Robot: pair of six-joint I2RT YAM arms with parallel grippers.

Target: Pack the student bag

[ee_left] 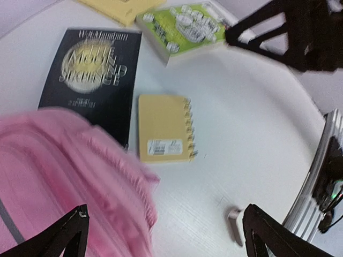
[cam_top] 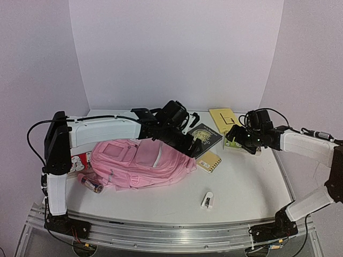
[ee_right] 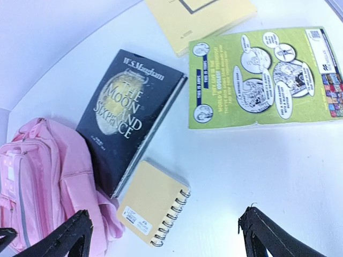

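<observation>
The pink bag [cam_top: 144, 163] lies on the left half of the table, its opening slumped and its inside hidden. Over its right end hangs my left gripper [cam_top: 194, 133], its fingers [ee_left: 69, 233] spread wide with no object between them. Above the green comic book [ee_right: 262, 77] is my right gripper [cam_top: 240, 141], open and empty. The black book "The Moon and Sixpence" [ee_right: 126, 110] lies by the bag's right end, with a small spiral notebook [ee_right: 153, 203] beside it. A yellow book [cam_top: 225, 119] is farther back.
A white stapler-like object [cam_top: 208, 200] sits near the front edge. Left of the bag are a red box [cam_top: 79, 163], partly hidden by the left arm, and a clear cylindrical case [cam_top: 91, 183]. The table's right front is bare.
</observation>
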